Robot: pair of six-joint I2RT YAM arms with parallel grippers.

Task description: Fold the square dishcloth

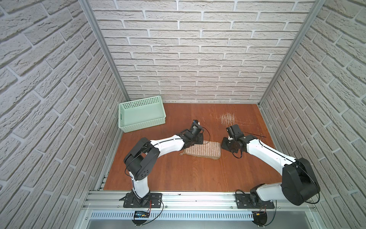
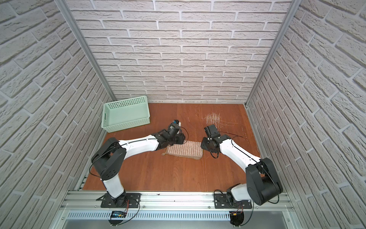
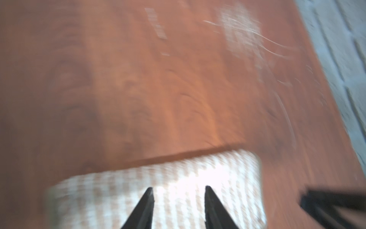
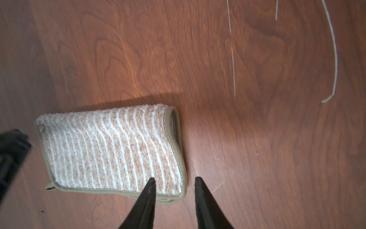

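The striped, beige-edged dishcloth (image 4: pixel 110 152) lies on the table, folded into a rectangle with a rounded fold along its far side. At its right end, in the right wrist view, the layers gape slightly. My left gripper is over the cloth, its fingertips parted with a gap between them; in the top left view the left arm covers the cloth's far left part. Open and empty, my right gripper is by the cloth's near right corner, one finger (image 4: pixel 148 202) appearing over that edge. Motion blurs the left wrist view.
A pale green basket (image 1: pixel 122 116) stands at the back left. Scratches (image 1: pixel 228 119) mark the table at the back right. Bare wood lies in front of the cloth and behind it. Both grippers are close together over the cloth's ends.
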